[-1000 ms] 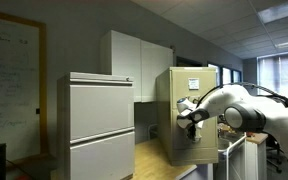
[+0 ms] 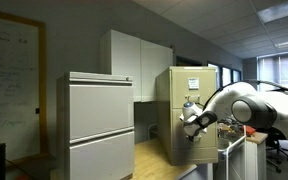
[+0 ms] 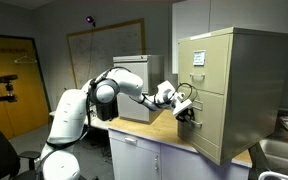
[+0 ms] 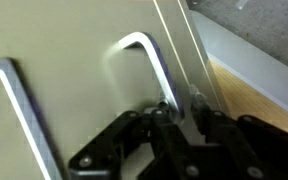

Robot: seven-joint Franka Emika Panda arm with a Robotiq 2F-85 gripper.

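The beige filing cabinet stands on the counter, its drawer front towards the arm. In the wrist view a silver bar handle runs down to my gripper, which is shut on its lower end. The dark fingers partly hide that end. A silver label-holder frame lies to the left, clear of the fingers. From outside, the gripper is against the cabinet's drawer front; the exact grip is too small to make out there.
Wooden counter top extends beside the cabinet. Another, lighter filing cabinet stands farther along it, with white wall cupboards above. A sink lies right of the cabinet in the second exterior view.
The gripper and forearm have shifted slightly right and down in the first exterior view. The gripper remains at the cabinet front.
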